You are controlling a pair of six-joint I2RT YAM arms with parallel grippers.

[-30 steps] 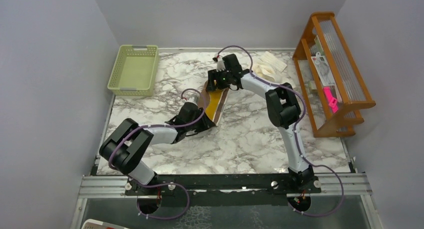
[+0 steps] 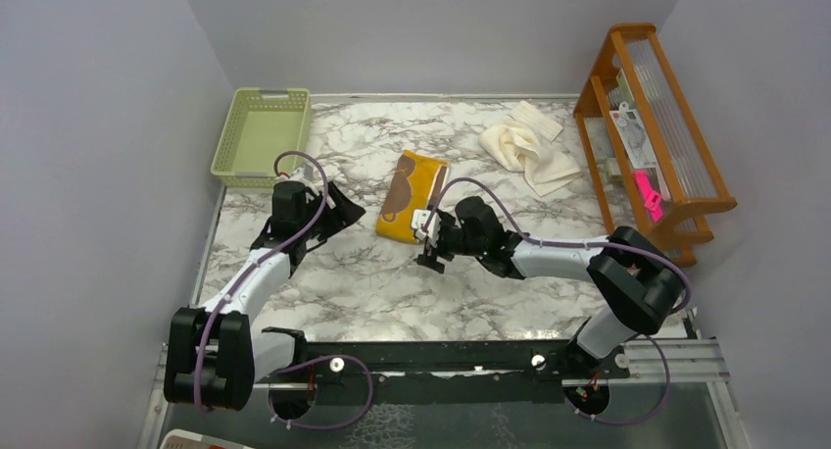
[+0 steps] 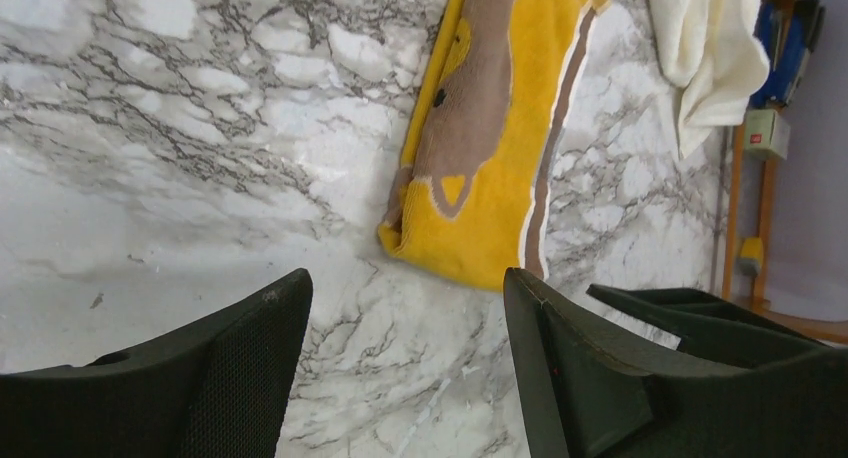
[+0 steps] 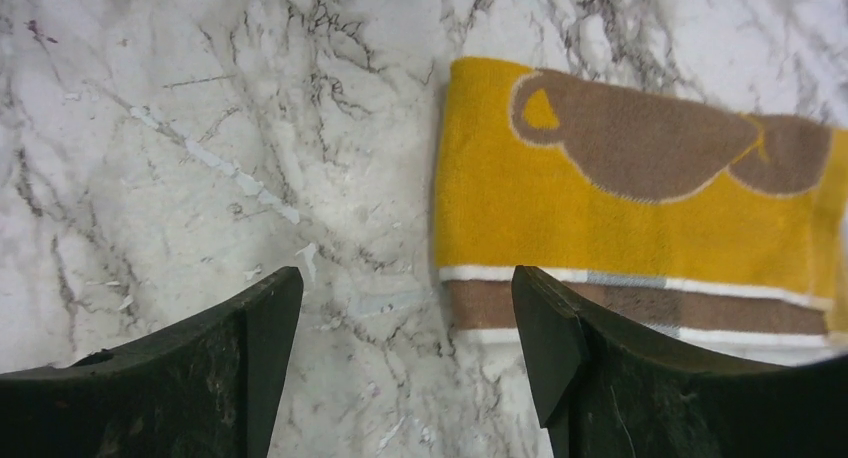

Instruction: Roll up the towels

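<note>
A folded yellow towel (image 2: 410, 186) with a brown pattern and striped edge lies flat at the table's centre; it also fills much of both wrist views (image 3: 500, 198) (image 4: 640, 228). My left gripper (image 2: 338, 209) is open, left of the towel and raised above the table. My right gripper (image 2: 431, 248) is open near the towel's front end, holding nothing; in the top view it partly covers the towel. Cream towels (image 2: 524, 155) lie loosely piled at the back right.
A green basket (image 2: 220, 150) sits at the back left. A wooden rack (image 2: 686, 116) stands along the right side. Bare marble (image 2: 392, 312) lies at the front.
Both grippers have left the yellow towel: the left moved up and to the left, the right came from the towel's back end up and toward its front. The towel lies much as before.
</note>
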